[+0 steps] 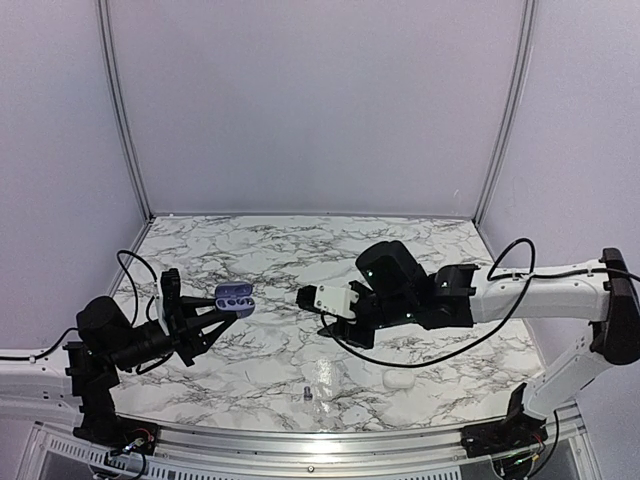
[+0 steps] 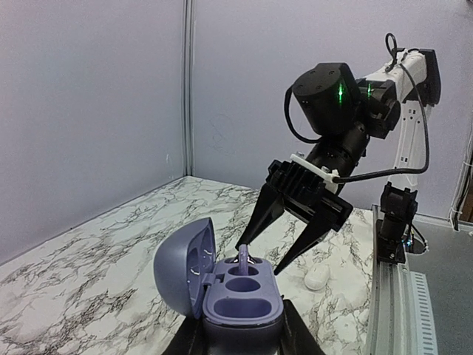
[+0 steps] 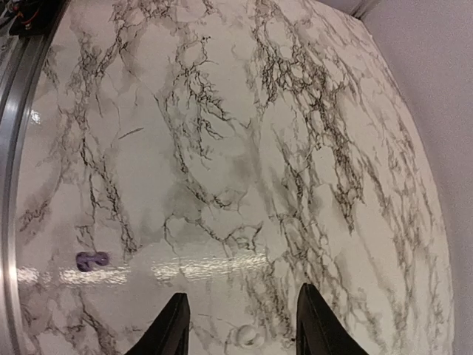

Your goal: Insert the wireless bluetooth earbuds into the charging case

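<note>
The purple charging case (image 1: 235,303) is up on the left side with its lid (image 2: 185,268) open, and my left gripper is shut on it. Its round and wide slots face upward. At the case's far end a thin purple piece (image 2: 244,255) stands upright; whether it is an earbud I cannot tell. A small purple earbud (image 1: 307,394) lies on the table near the front edge, also visible as an earbud (image 3: 92,260) at the lower left of the right wrist view. My right gripper is open over the table, nothing between its fingers.
A small white round object (image 1: 398,378) lies on the marble table (image 1: 270,375) right of the earbud. A metal rail (image 1: 300,440) runs along the front edge. Walls close off the back and sides; the rear of the table is clear.
</note>
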